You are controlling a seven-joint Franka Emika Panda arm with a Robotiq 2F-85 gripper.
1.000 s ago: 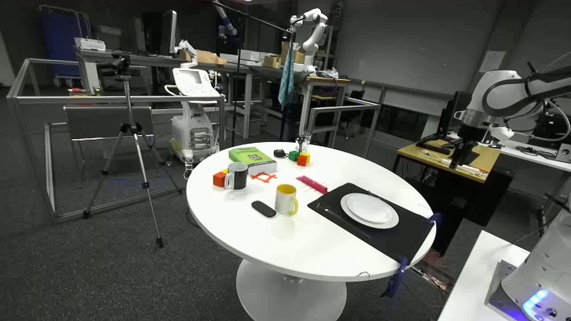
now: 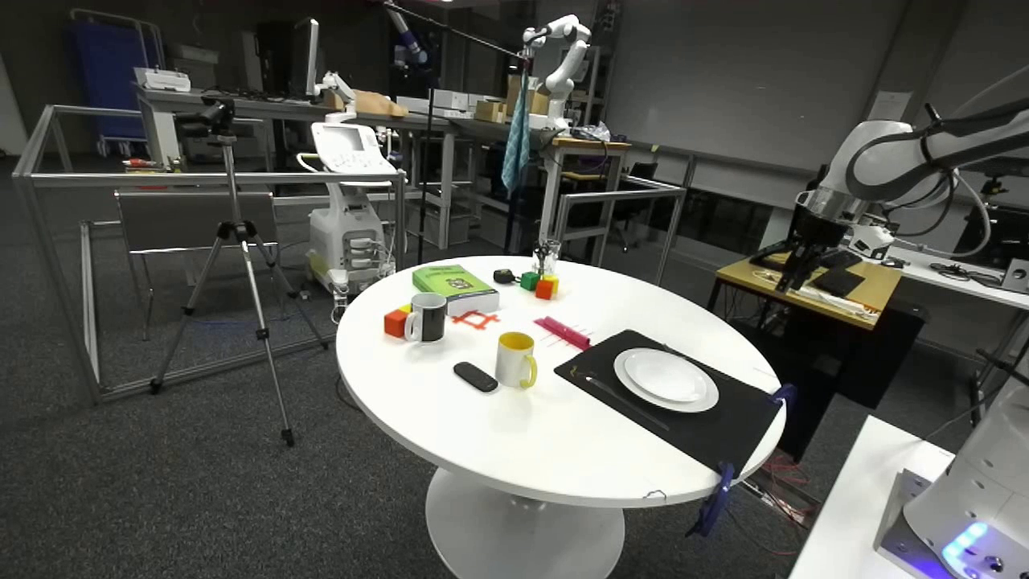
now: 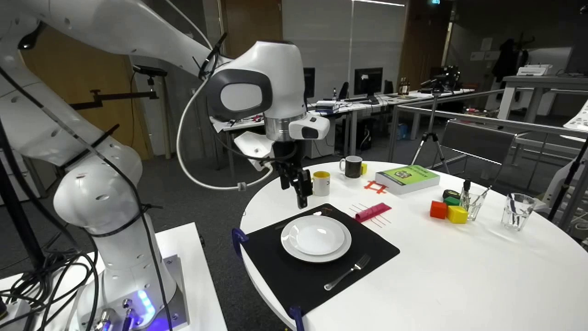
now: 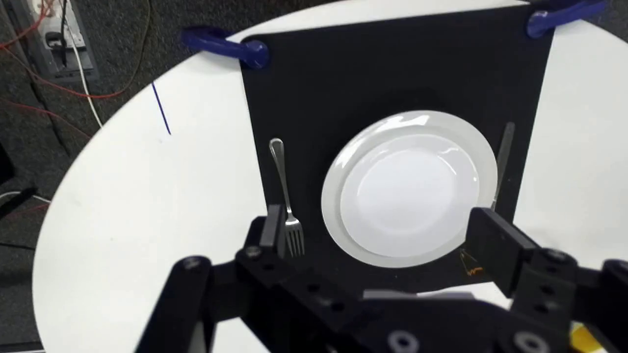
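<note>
My gripper is open, its two dark fingers wide apart with nothing between them. It hangs above the table, over the black placemat (image 3: 270, 270) in the wrist view. On that mat lie two stacked white plates (image 4: 410, 194), the smaller on the larger. A fork (image 4: 285, 188) rests to one side of them, a knife (image 4: 504, 153) to the other. A yellow-lined white mug (image 2: 515, 360), a dark mug with a white handle (image 2: 427, 318) and a narrow pink object (image 2: 562, 332) stand or lie farther across the white table.
Blue clamps (image 4: 235, 50) grip the mat at the table edge. Elsewhere on the table are a green book (image 3: 408, 176), coloured blocks (image 3: 438, 209), glasses (image 3: 517, 212) and a dark oblong object (image 2: 475, 376). The table's front left in exterior view 1 is bare.
In exterior view 1 the arm's end has shifted left, toward the table, and the gripper has tilted. The objects on the table have not moved.
</note>
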